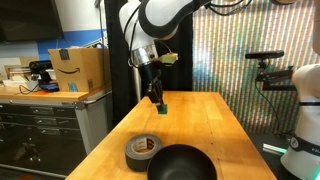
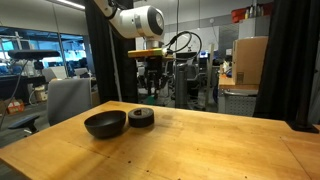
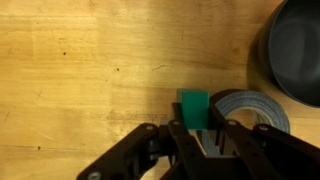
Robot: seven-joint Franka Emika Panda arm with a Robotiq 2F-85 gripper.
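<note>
A small green block (image 3: pixel 195 108) is gripped between the fingertips of my gripper, which is shut on it. In exterior view 1 the green block (image 1: pixel 162 109) hangs below the gripper (image 1: pixel 157 101), above the wooden table. A roll of grey tape (image 1: pixel 143 147) lies on the table beside a black bowl (image 1: pixel 182 163). From the wrist, the tape roll (image 3: pixel 268 105) shows just right of the block, partly hidden by the gripper, and the bowl (image 3: pixel 300 50) is at the upper right.
Bare wooden table (image 2: pixel 215 145) spreads widely around the bowl and tape. A cardboard box (image 1: pixel 79 69) stands on a cabinet at the left, off the table. A grey chair (image 2: pixel 69 100) is beyond the table's edge.
</note>
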